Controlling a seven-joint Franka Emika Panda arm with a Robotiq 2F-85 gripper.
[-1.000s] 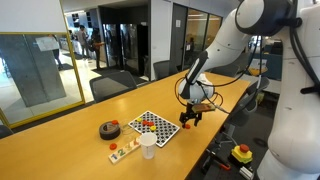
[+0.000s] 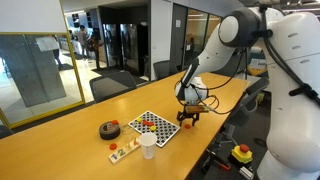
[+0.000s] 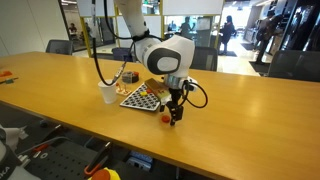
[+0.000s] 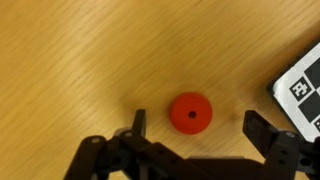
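Observation:
A small round red piece (image 4: pixel 190 113) lies on the bare wooden table, and in the wrist view it sits between and just ahead of my fingertips. My gripper is open, pointing down, with a finger on either side of the piece but not touching it. From exterior view 1 the gripper (image 2: pixel 188 118) hangs low beside the red piece (image 2: pixel 187 126). Exterior view 2 has the red piece (image 3: pixel 166 119) under the gripper (image 3: pixel 173 113), close to the table's front edge.
A checkered board (image 2: pixel 154 126) bearing several coloured pieces lies beside the gripper; its corner (image 4: pixel 300 92) shows at the wrist view's right. A white cup (image 2: pixel 148 146), a dark round object (image 2: pixel 109 130) and a light block strip (image 2: pixel 125 150) stand farther left. The table behind is clear.
Over the last second the gripper has come slightly down and shifted a little toward the red piece. The piece and the board have stayed in place.

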